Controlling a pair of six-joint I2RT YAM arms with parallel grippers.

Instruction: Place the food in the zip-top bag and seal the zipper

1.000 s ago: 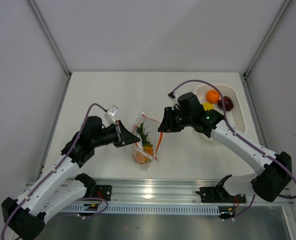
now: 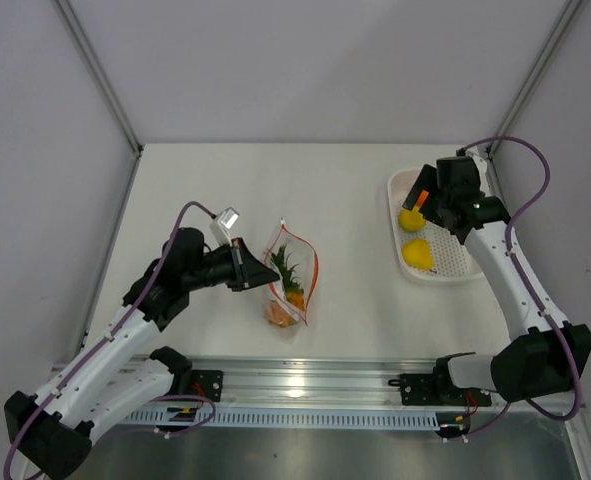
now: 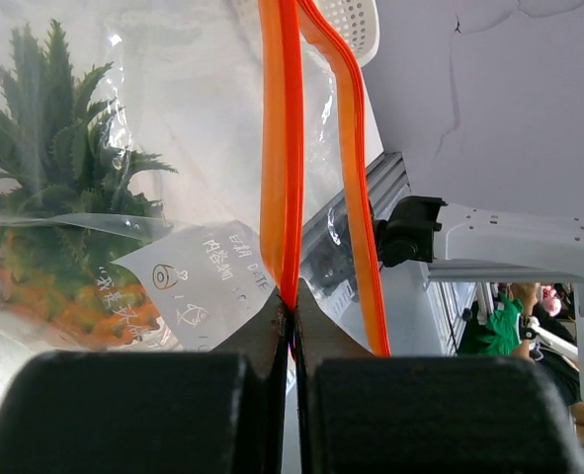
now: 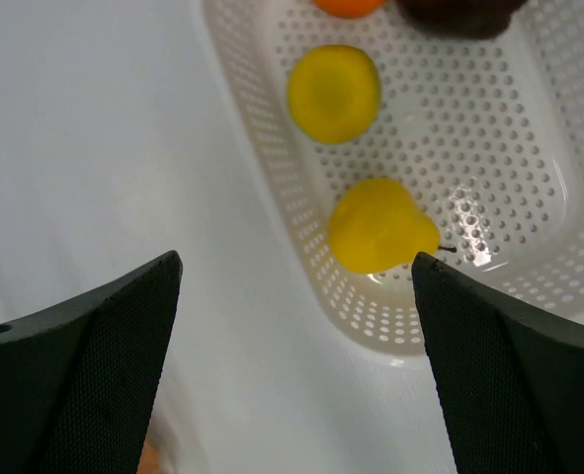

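The clear zip top bag (image 2: 306,251) stands open with its orange zipper rim spread. Inside it are a pineapple (image 3: 69,197) with green leaves and something orange-brown at the bottom. At the bag's left edge, my left gripper (image 2: 274,280) is shut on the rim; the orange zipper strip (image 3: 281,197) runs in between its fingertips. Over the white basket, my right gripper (image 2: 419,208) is open and empty. Below it lie a yellow round fruit (image 4: 334,94) and a yellow fruit with a stem (image 4: 380,227). An orange (image 4: 349,3) and a dark red fruit (image 4: 459,12) are cut off by the right wrist view's top edge.
The perforated white basket (image 2: 396,190) stands at the table's right side, with its raised wall around the fruit. Bare white table (image 2: 350,240) separates bag and basket. A metal rail (image 2: 305,380) borders the front.
My right gripper has let go of the bag's right rim, opened, and moved right and back to the basket. The left arm has stayed in place, and the bag still stands open.
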